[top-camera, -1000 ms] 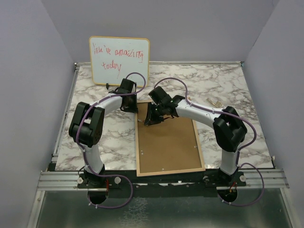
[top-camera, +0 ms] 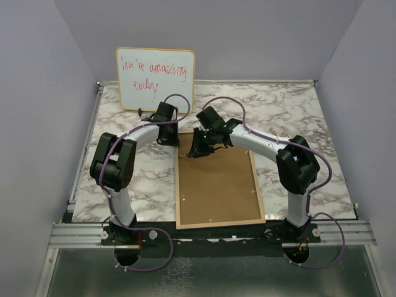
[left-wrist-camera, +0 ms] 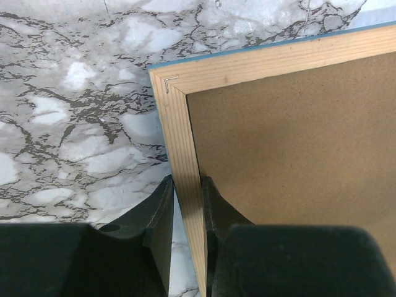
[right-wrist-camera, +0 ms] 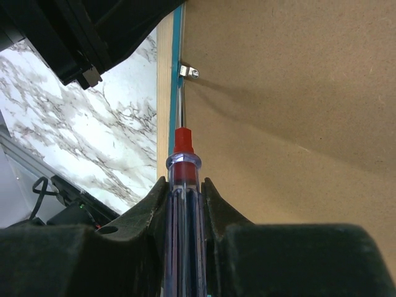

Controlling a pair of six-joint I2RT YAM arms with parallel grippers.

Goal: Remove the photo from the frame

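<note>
The picture frame (top-camera: 178, 185) lies back side up, its brown backing board (top-camera: 216, 192) facing me. In the left wrist view, my left gripper is shut on the light wooden rail (left-wrist-camera: 179, 139) below a mitred corner. My right gripper grips the clear handle of a screwdriver (right-wrist-camera: 184, 229) with a red collar. The screwdriver's shaft reaches a small metal tab (right-wrist-camera: 188, 72) at the rail's blue-green inner edge; whether its tip is under the tab cannot be told. The photo itself is hidden beneath the backing.
A whiteboard (top-camera: 156, 80) with red writing stands at the back left. More small metal tabs dot the board's edges. The frame's near rail reaches the table's front edge. Bare marble (top-camera: 297, 114) shows at the left, and the left arm's fingers show close by in the right wrist view.
The right gripper with the screwdriver has shifted slightly about the left rail. The frame's near end has moved a little to the left. My left gripper stays in place.
</note>
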